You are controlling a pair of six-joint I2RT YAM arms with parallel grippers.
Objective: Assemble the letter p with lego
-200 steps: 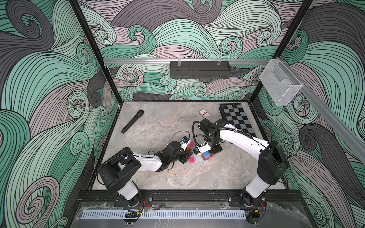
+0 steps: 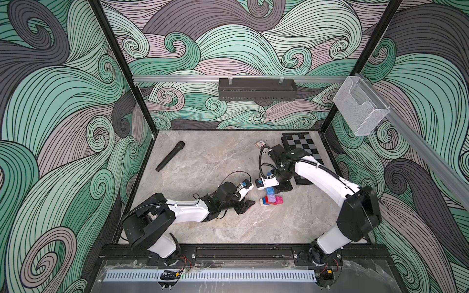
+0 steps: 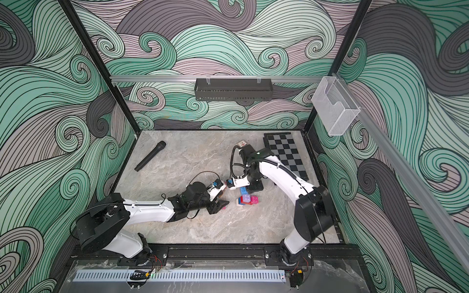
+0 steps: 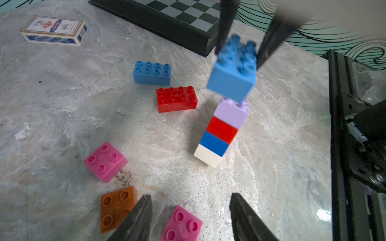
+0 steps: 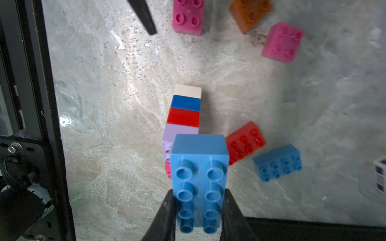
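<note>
A stack of white, blue, red and lilac bricks (image 4: pixel 219 131) with some pink at its far end (image 5: pixel 168 170) is on the table. Above it, my right gripper is shut on a light blue brick piece (image 5: pixel 199 154). My left gripper is open; below it lies a pink brick (image 4: pixel 179 223), with an orange brick (image 4: pixel 112 206) and another pink brick (image 4: pixel 104 160) to its left. A red brick (image 4: pixel 177 102) and a blue brick (image 4: pixel 152 74) lie behind the stack.
The chessboard (image 2: pixel 303 141) is at the back right, a card box (image 4: pixel 52 32) near it. A microphone (image 2: pixel 168 156) lies at the left. The back middle of the table is clear.
My right gripper has risen and moved back and right with the blue piece, uncovering more of the stack. My left gripper has shifted slightly right.
</note>
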